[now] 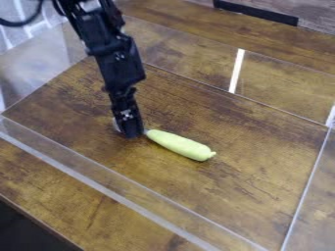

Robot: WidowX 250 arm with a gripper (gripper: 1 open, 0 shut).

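Note:
A spoon with a fat pale green handle (181,145) lies on the wooden surface, near the middle of the camera view. My black gripper (128,122) reaches down from the upper left over the spoon's metal end, which it mostly hides. Whether the fingers are apart or closed on the spoon is hard to make out.
Clear plastic walls surround the wooden work area (249,186). A white strip (236,71) stands out at the back right, and a dark bar (254,12) sits at the top edge. The surface right of the spoon is clear.

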